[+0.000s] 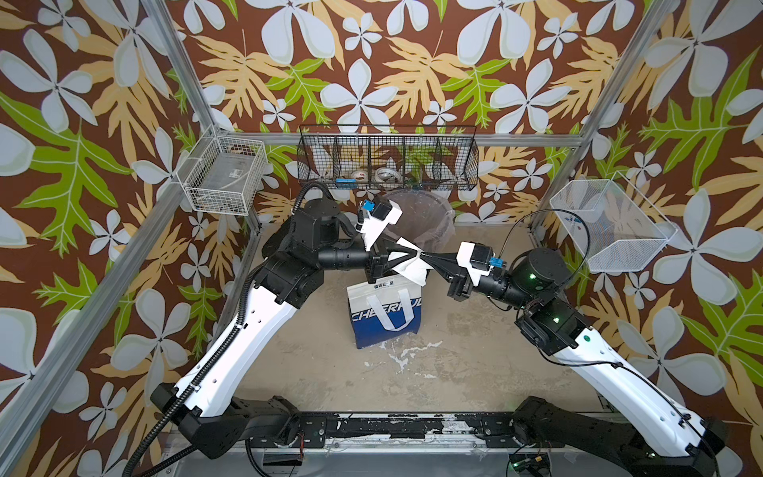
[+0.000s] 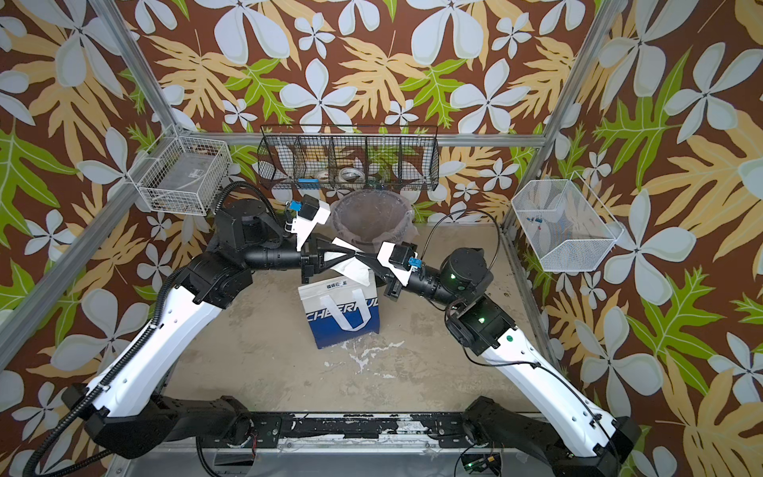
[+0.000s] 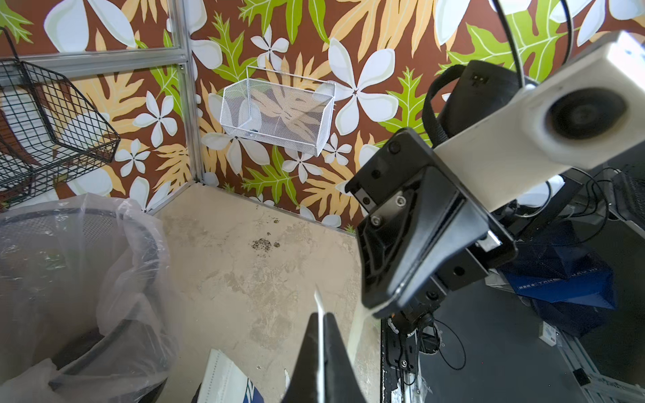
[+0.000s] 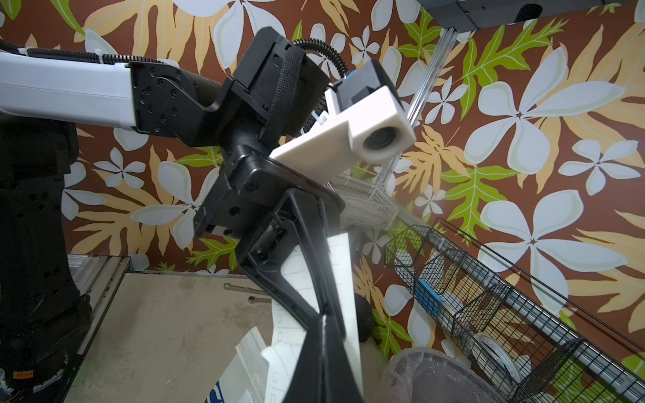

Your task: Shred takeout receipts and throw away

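A white receipt (image 1: 413, 270) hangs in the air above the middle of the table, with both grippers meeting at it. My left gripper is shut on the paper, whose thin white edge runs between its fingers. From the opposite side my right gripper is also shut at the receipt (image 4: 342, 268); paper shows on both sides of its fingers. The fingertips nearly touch, and they cover the middle of the sheet. The trash bin (image 1: 421, 218), lined with a clear bag, stands on the far side of the grippers.
A blue and white bag (image 1: 385, 314) stands on the table beneath the grippers. Black wire baskets (image 1: 387, 159) hang on the back wall, with white baskets (image 1: 226, 173) at left and right. Bare table lies to either side.
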